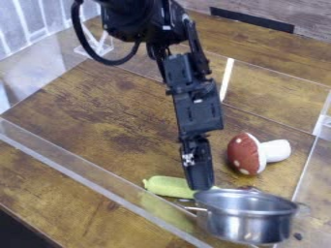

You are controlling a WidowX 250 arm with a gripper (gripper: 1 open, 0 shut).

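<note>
My black gripper (pixel 200 176) points down just above a pale green elongated object (pixel 171 186), near the rim of a steel pot (pixel 246 218) at the bottom right; whether its fingertips touch either is unclear. It looks shut, with nothing visible between its fingers. A red and white mushroom-shaped toy (pixel 246 153) lies to the right of the gripper. Part of the green object and something small behind the pot are hidden by the pot.
The wooden floor (pixel 91 116) of the workspace is bare on the left. Clear walls or strips run along the left, bottom and right edges.
</note>
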